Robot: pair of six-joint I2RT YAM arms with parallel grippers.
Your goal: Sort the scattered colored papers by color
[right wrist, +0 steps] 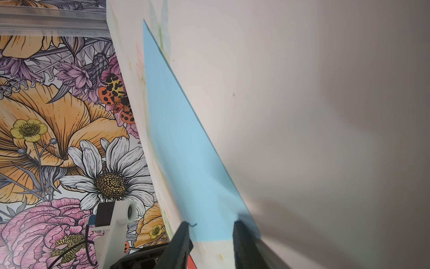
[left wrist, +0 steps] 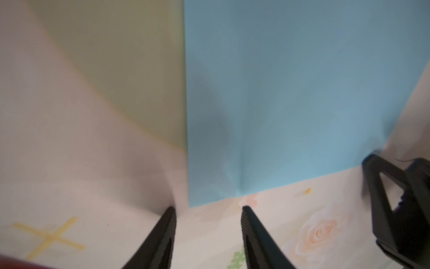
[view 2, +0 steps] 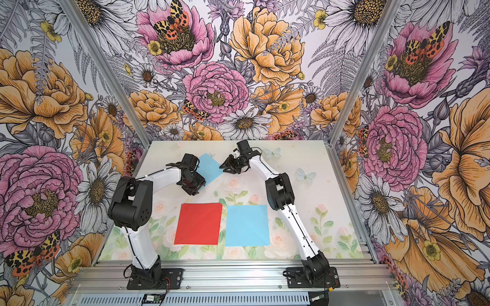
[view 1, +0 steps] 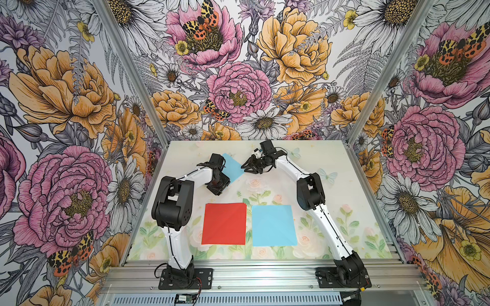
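Observation:
A loose blue paper (view 1: pixel 232 165) lies tilted at the back middle between the grippers. My left gripper is open just beside its corner, nothing visible between its fingers; its lower parts are hidden in the top views. My right gripper is open low at the paper's other edge, with paper in view beyond its fingertips; whether the fingers touch it is unclear. At the front middle, a red paper square (view 1: pixel 223 224) and a blue paper square (view 1: pixel 273 226) lie side by side.
The patterned tabletop (view 1: pixel 357 183) is clear at the right and along the back right. Metal frame posts and floral walls bound it on the sides and back. My two arms reach in from the front corners.

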